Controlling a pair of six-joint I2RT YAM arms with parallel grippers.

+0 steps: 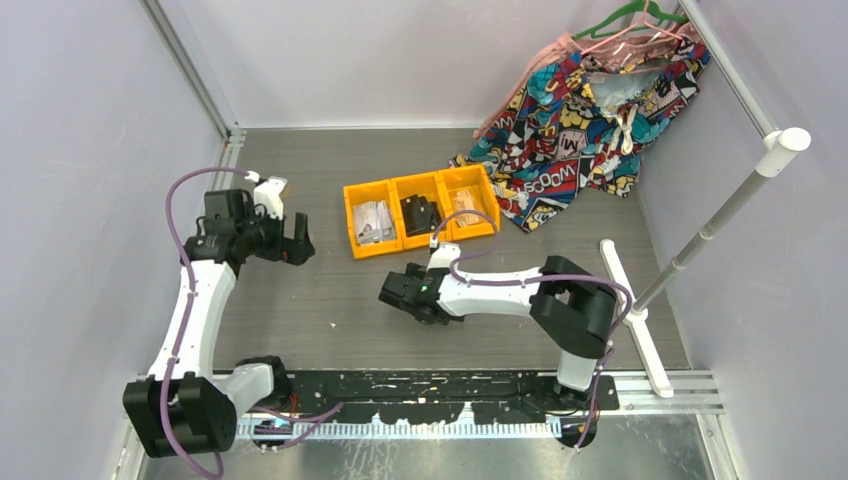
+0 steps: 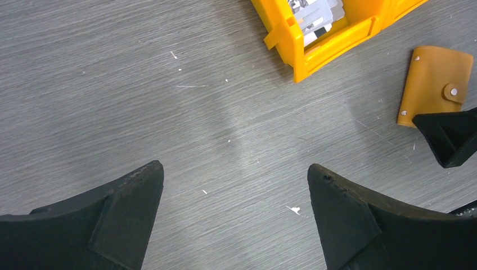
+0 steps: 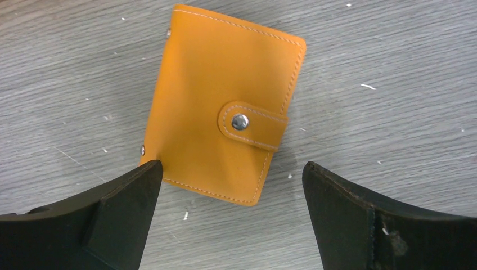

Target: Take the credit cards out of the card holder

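Observation:
An orange leather card holder [image 3: 214, 84] with a snap strap lies flat on the grey table; no cards show outside it. My right gripper is open just over it, its left fingertip at the holder's lower-left corner, nothing held. The top view has this gripper [image 1: 420, 295] in front of the tray, hiding the holder. In the left wrist view the holder [image 2: 427, 79] is at the right, beside a black fingertip of the right gripper. My left gripper [image 1: 295, 238] stands open and empty at the left side of the table.
A yellow three-compartment tray [image 1: 372, 188] with assorted items stands behind the right gripper. Patterned clothing [image 1: 550, 150] on hangers is at back right, beside a white stand [image 1: 640, 330]. The table at front left is clear.

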